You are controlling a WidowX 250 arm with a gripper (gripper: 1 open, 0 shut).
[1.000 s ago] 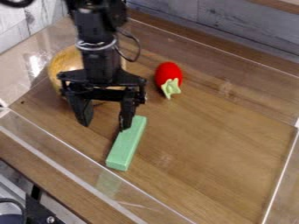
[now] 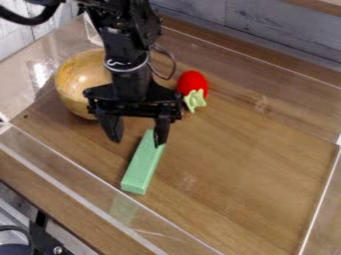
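Observation:
My black gripper (image 2: 138,129) hangs open in the upper left of the camera view, its fingertips pointing down over the upper end of a green bar (image 2: 142,167) lying on the wooden table. Nothing shows held between the fingers. A yellow-tan bowl (image 2: 72,79) sits behind the arm at the left, partly hidden by it. A red object with a pale green top (image 2: 193,86), like a toy vegetable, lies right of the arm, toward the back.
The wooden table (image 2: 260,169) is clear on the right. Clear low borders run along its edges, and a grey plank wall (image 2: 273,30) stands behind.
The gripper has shifted slightly to the right, closer over the upper end of the green bar. The bar, bowl and red object have not visibly moved.

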